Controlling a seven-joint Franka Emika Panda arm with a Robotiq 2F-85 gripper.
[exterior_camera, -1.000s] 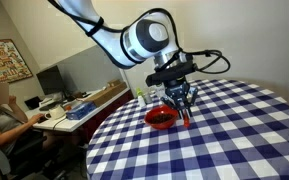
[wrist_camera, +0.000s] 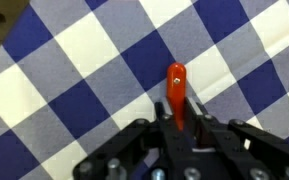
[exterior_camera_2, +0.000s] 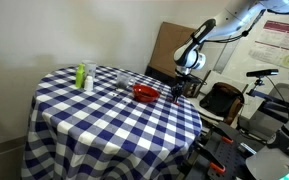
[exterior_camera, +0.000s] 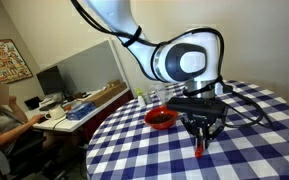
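A slim red object (wrist_camera: 176, 88) with a small hole near its rounded end is held between the fingers of my gripper, which is shut on it. Exterior view 1 shows the gripper (exterior_camera: 201, 143) pointing down over the near right part of the checkered tablecloth, the red tip (exterior_camera: 198, 152) showing just below it. Whether that tip touches the cloth, I cannot tell. To the left and farther back sits a red bowl (exterior_camera: 161, 118) with something dark inside. In exterior view 2 the gripper (exterior_camera_2: 176, 97) is small, near the table's far right edge.
A green bottle (exterior_camera_2: 80, 76) and a white bottle (exterior_camera_2: 89, 84) stand toward the back, with a clear container (exterior_camera_2: 123, 82) beyond the bowl. Much of the blue-and-white checkered cloth (exterior_camera_2: 104, 125) is bare. A person (exterior_camera: 6, 120) sits off to the left.
Over the last second my gripper has travelled toward the camera and slightly right, and lower, carrying the red object away from the bowl. The bowl has stayed put.
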